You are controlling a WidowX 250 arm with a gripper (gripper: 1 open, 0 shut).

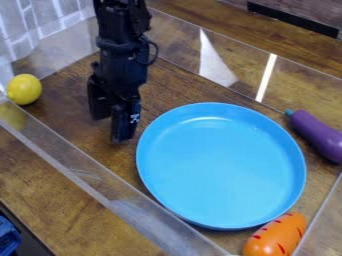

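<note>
My black gripper (115,105) hangs low over the dark wooden floor of the tray, left of a large blue plate (218,165). Its fingers point down and look apart, with nothing visible between them. A yellow lemon-like object (23,88) lies to its left. A purple eggplant (315,134) lies at the right, beyond the plate. An orange carrot-like object (275,238) lies at the bottom right, below the plate.
Clear plastic walls edge the work area, one running diagonally across the lower left. A dark blue object (14,240) is at the bottom left corner, outside that wall. Bare wood shows behind the plate and around my gripper.
</note>
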